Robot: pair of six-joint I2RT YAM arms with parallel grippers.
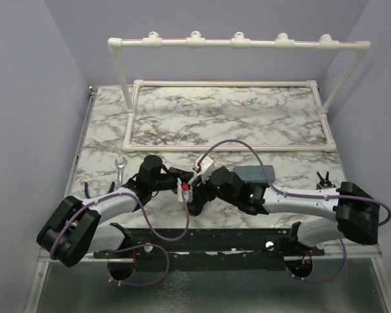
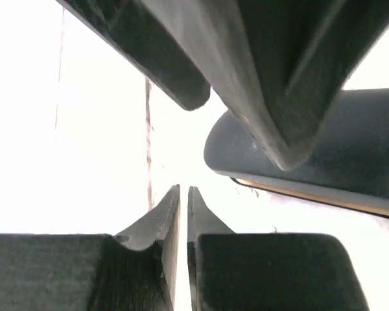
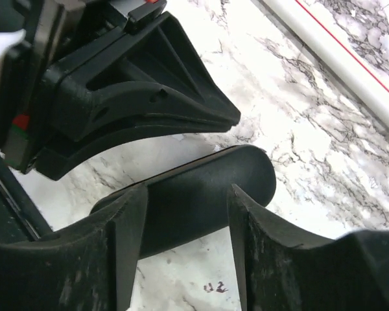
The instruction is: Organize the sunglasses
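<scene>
A dark elongated case with rounded ends lies on the marble table under both grippers, mostly hidden in the top view; its rounded end (image 2: 259, 149) shows in the left wrist view. My left gripper is shut beside the case, fingertips close together; what is between them cannot be seen. My right gripper is open over the case, its fingers on either side of the view of it. No sunglasses can be made out clearly.
A white pipe frame (image 1: 228, 148) spans the back. A grey case (image 1: 254, 173) lies at right, a wrench (image 1: 120, 171) at left, dark small tools (image 1: 322, 179) at far right.
</scene>
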